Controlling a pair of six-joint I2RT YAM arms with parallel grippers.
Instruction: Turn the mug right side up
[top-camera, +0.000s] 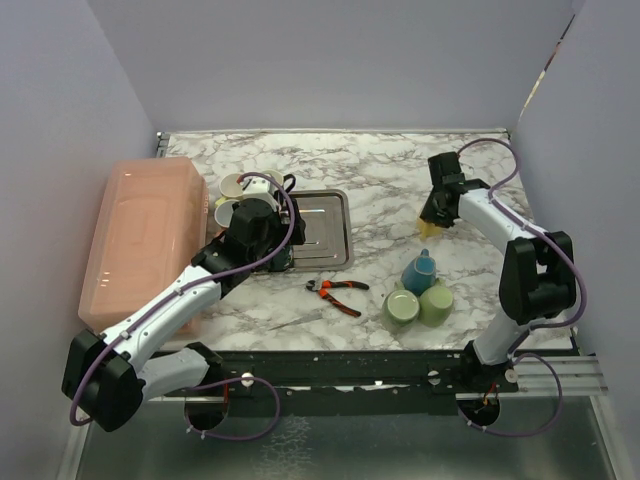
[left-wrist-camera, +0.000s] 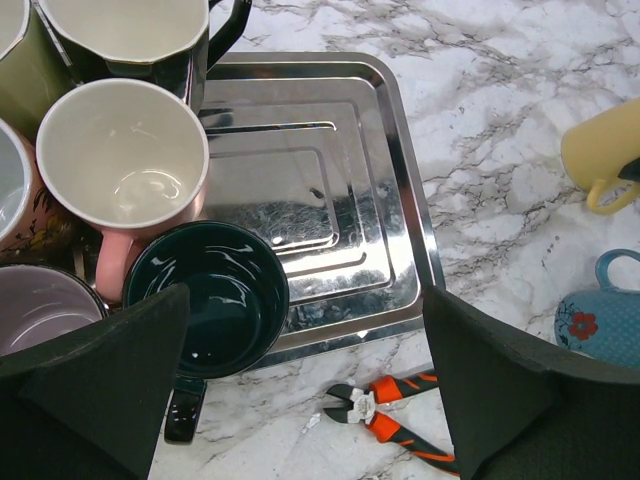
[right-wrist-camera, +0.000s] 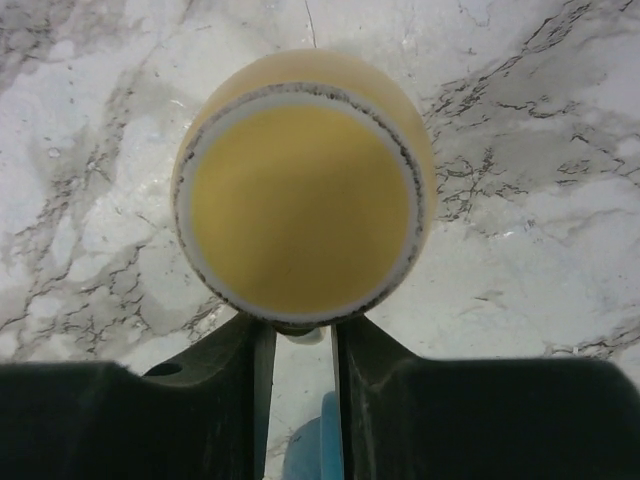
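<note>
The yellow mug (top-camera: 430, 227) is on the right of the table beneath my right gripper (top-camera: 440, 214); the left wrist view shows it (left-wrist-camera: 600, 145) with its handle low. In the right wrist view its round base (right-wrist-camera: 300, 205) faces the camera, and the right gripper's fingers (right-wrist-camera: 255, 400) are close together at its near edge; whether they grip it is hidden. My left gripper stands open over the mugs and metal tray on the left, holding nothing visible.
A blue mug (top-camera: 418, 275) and green mugs (top-camera: 435, 305) lie in front of the yellow one. Pliers (top-camera: 335, 295), a tray (top-camera: 330, 230) with several mugs, and an orange bin (top-camera: 135, 240) occupy the left and middle. The back of the table is clear.
</note>
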